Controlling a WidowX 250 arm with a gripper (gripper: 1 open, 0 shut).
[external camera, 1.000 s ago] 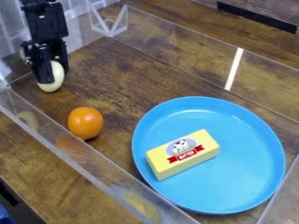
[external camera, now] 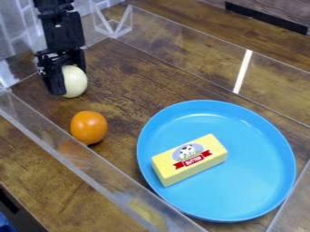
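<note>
My black gripper (external camera: 54,68) reaches down at the upper left, around a white round object (external camera: 72,82), perhaps an egg or onion, that sits on the wooden surface near the clear wall. The gripper is open, and whether its fingers touch the object is unclear. An orange (external camera: 87,127) lies below it, toward the middle left. A blue plate (external camera: 249,181) fills the lower right, with a yellow butter box (external camera: 189,158) on it.
Clear plastic walls border the area on the left and along the lower left. The wooden surface between the gripper and the plate is mostly bare, with a white tape line (external camera: 242,71) at the upper right.
My gripper and the white object have shifted slightly to the right, and more of the white object now shows. The orange, plate and box are unmoved.
</note>
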